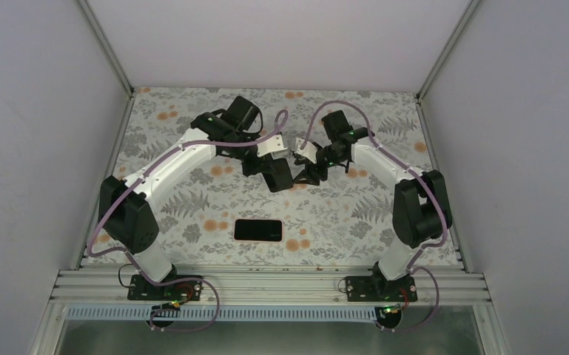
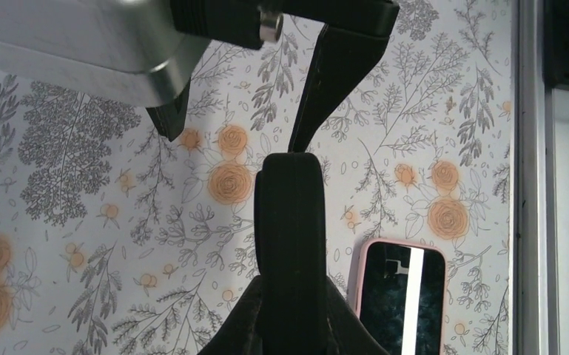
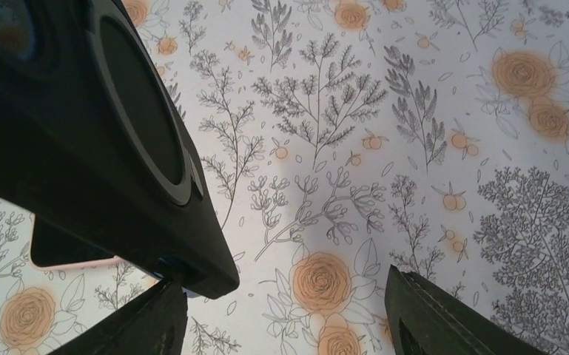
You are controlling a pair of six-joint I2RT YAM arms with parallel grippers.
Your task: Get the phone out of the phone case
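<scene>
Edge-on in the left wrist view stands a black phone case, with my left gripper shut on its near end. The case is held over the table, tilted. Against the patterned cloth lies the phone, flat and apart from the case, dark-faced with a thin pink rim. My right gripper is partly open, its fingers apart with the case's corner and cloth visible between them. Its left finger is close to the case's corner; whether they touch I cannot tell.
The floral cloth is bare right of the phone and across most of the table. A metal rail runs along the front edge. Both arms are close together above the middle.
</scene>
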